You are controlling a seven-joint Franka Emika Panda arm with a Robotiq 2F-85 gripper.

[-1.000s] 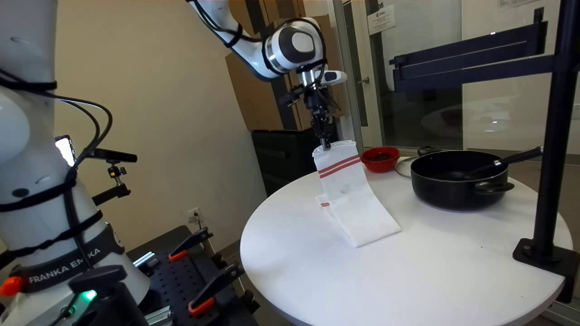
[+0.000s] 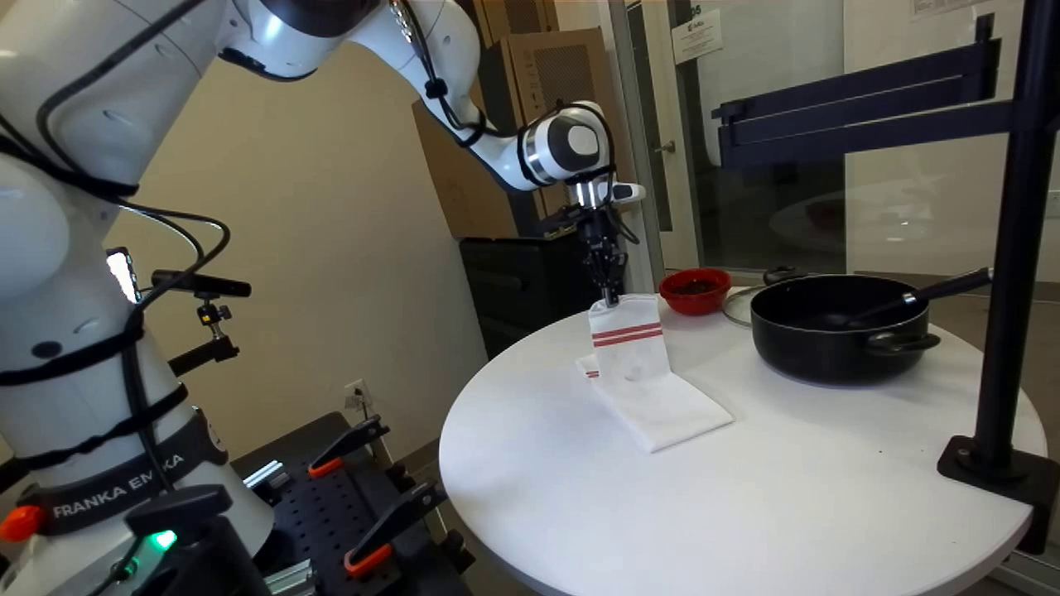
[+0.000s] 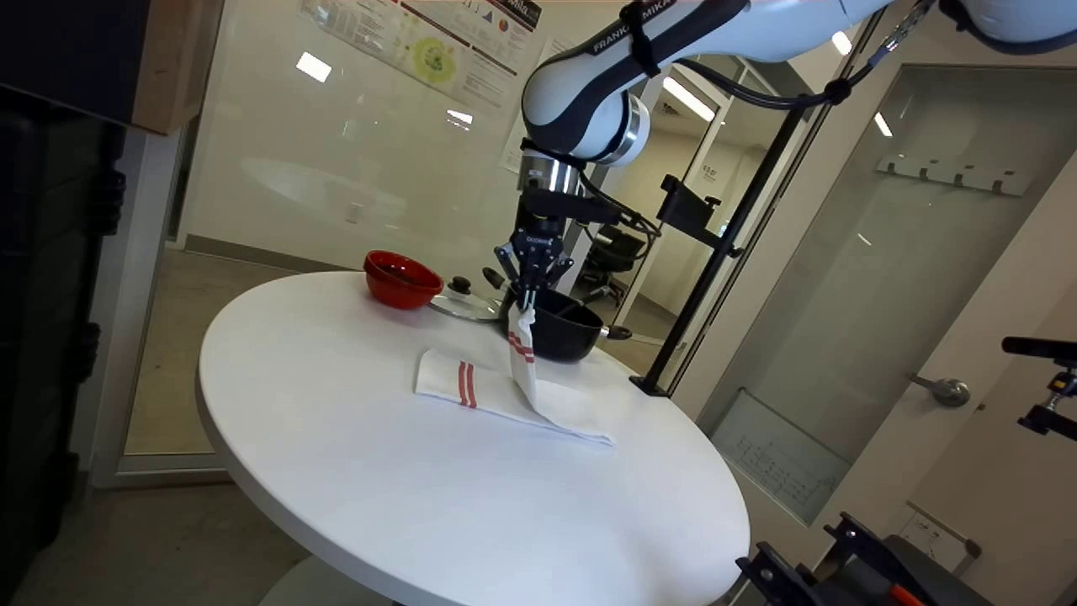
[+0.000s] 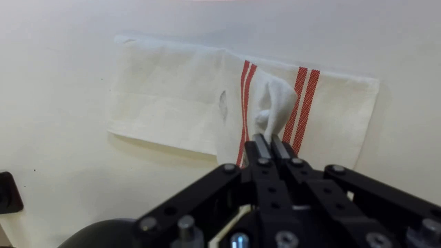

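A white towel with paired red stripes [image 2: 681, 409] lies folded on the round white table. One striped end of it is lifted, and my gripper [image 2: 610, 298] is shut on the edge of that end. In the wrist view, bunched cloth of the towel [image 4: 279, 99] sits between the fingertips. The other striped end rests flat underneath, to the right there. From exterior view 2, the raised part of the towel [image 3: 522, 348] stands nearly upright below my gripper [image 3: 527, 301], while the rest stays on the table.
A black pot [image 2: 835, 343] with a utensil handle [image 2: 954, 285] stands right of the towel. Behind are a red bowl [image 2: 695, 291] and a glass lid [image 3: 466, 304]. A black post [image 2: 1004, 298] is clamped at the table's edge. The table's front [image 2: 556, 467] is clear.
My gripper has come down and slightly to the right in exterior view 1, still holding the towel's end. The raised part is now lower and shorter, with more cloth resting on the table.
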